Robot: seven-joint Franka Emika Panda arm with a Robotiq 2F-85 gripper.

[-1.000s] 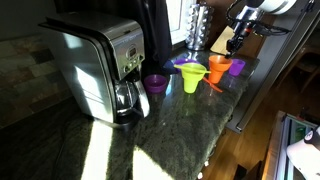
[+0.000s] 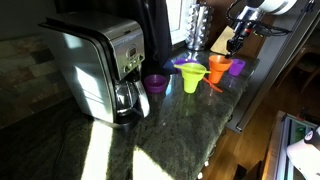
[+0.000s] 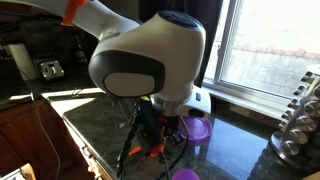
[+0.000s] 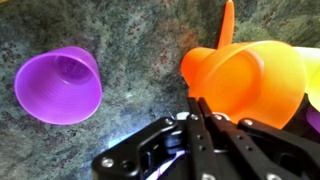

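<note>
In the wrist view my gripper is shut, its narrow black fingertips together with nothing visible between them. Beyond the tips, in the same view, lies an orange cup (image 4: 232,85), its wide mouth turned toward the camera; whether the fingertips touch its rim I cannot tell. An orange handle (image 4: 228,22) sticks out past the cup. Over to the left a purple cup (image 4: 50,92) rests apart on the dark counter. In exterior view 1 the gripper (image 2: 232,48) hovers at the far end of the counter, near the orange cup.
A yellow-green cup (image 2: 190,80) stands beside the orange one, with a dark purple bowl (image 2: 155,83) to its left. The coffee maker (image 2: 110,65) fills the left of the counter. Bare counter (image 2: 165,140) lies in front. A window (image 3: 262,45) borders the back.
</note>
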